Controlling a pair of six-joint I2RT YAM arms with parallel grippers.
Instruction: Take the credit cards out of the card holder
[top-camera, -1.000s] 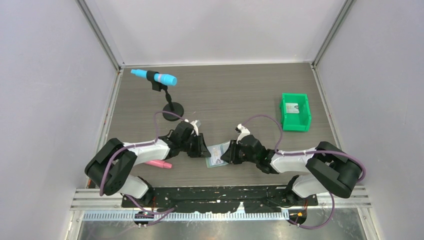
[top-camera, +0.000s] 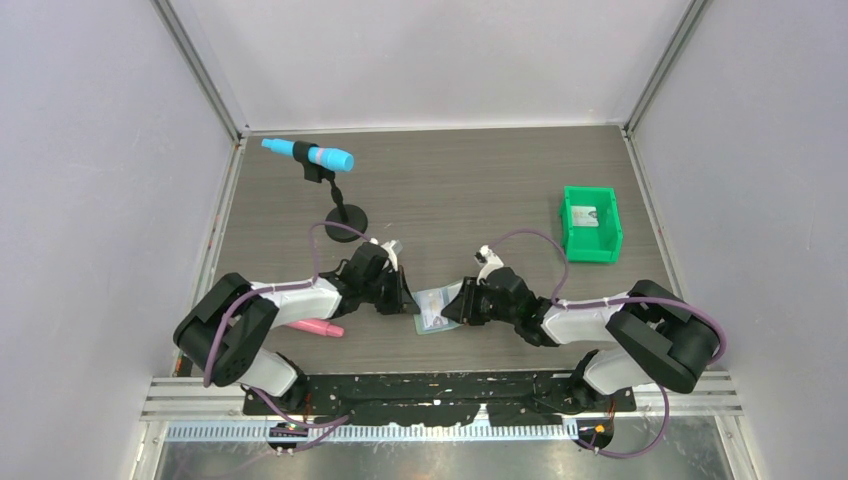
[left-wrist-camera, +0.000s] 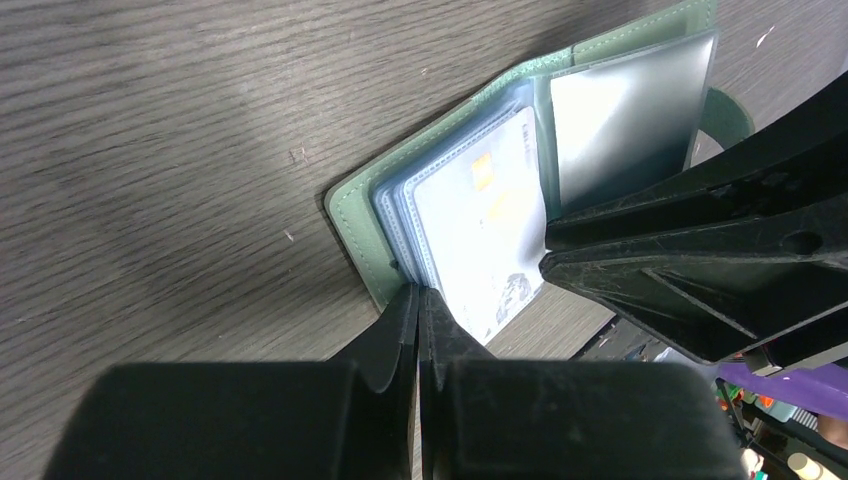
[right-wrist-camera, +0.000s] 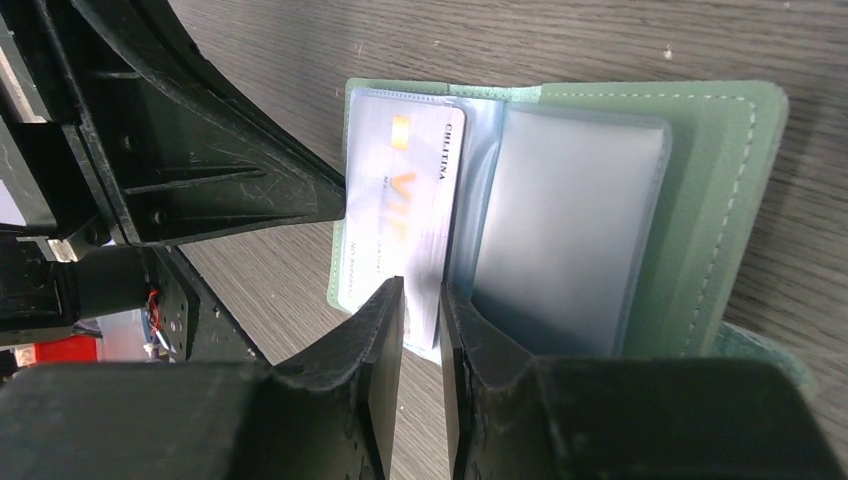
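Note:
An open green card holder (top-camera: 433, 310) with clear sleeves lies on the table between both grippers. A white card (right-wrist-camera: 395, 200) with a gold chip and "VIP" lettering sits in one sleeve; the other visible sleeve (right-wrist-camera: 570, 225) shows no card face. My left gripper is shut at the holder's edge beside the card's sleeve, nothing visible between its fingers. My right gripper is part open, fingertips low over the card and the gap beside it; whether anything is between them is unclear.
A green bin (top-camera: 606, 240) with a card-like item inside stands at the right. A blue microphone (top-camera: 330, 157) on a black stand is at the back left. A pink object (top-camera: 325, 328) lies by the left arm. The table's back middle is clear.
Both grippers have shifted very slightly in the top view; the holder remains between them.

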